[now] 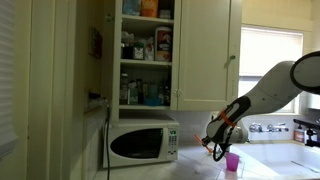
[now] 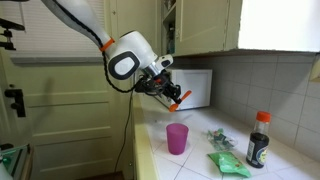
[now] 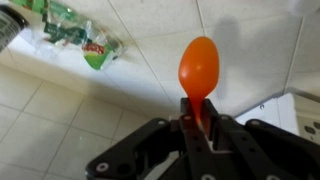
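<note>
An orange utensil with a rounded, spoon-like head (image 3: 199, 66) is held in my gripper, which is shut on its narrow part. In exterior view 2 my gripper (image 2: 173, 97) hangs over the counter, with the orange utensil (image 2: 181, 101) sticking out at a slant. A pink cup (image 2: 177, 139) stands upright on the counter below, apart from the utensil. The same cup (image 1: 232, 162) shows beside the arm in exterior view 1.
A dark bottle with a red cap (image 2: 258, 141) and a green packet (image 2: 229, 164) occupy the counter right of the cup. A white microwave (image 1: 143, 142) stands at the back, under open shelves. The sink (image 1: 285, 157) lies to the right.
</note>
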